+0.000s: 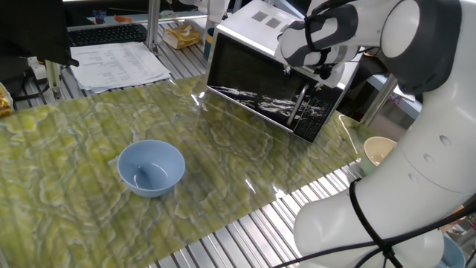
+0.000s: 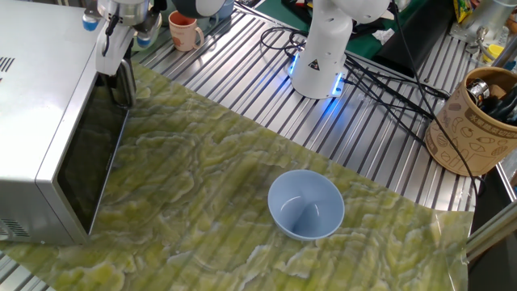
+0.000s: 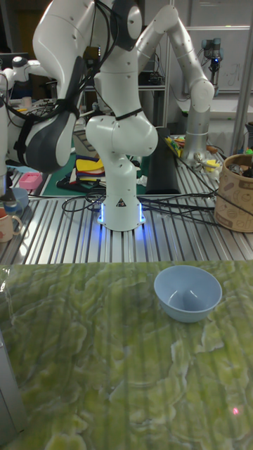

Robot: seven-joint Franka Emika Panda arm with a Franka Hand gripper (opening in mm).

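A white microwave (image 1: 253,28) stands at the back of the green marbled mat, and its dark-fronted door (image 1: 249,82) looks closed. Its upright handle (image 2: 123,85) is on the side near the arm. My gripper (image 2: 117,66) is at the top of that handle, seen from above. In exterior view 1 the arm's wrist (image 1: 316,45) covers much of the hand, so the fingers' spacing and any contact with the handle are unclear. A light blue bowl (image 1: 151,167) rests upright on the mat, well apart from the gripper, and looks empty.
A pale green bowl (image 1: 378,151) and a pink cup (image 2: 185,32) are off the mat near the arm. A patterned bucket of tools (image 2: 472,121) is on the slatted metal table. Loose cables trail by the base (image 3: 122,212). Mat between microwave and blue bowl is clear.
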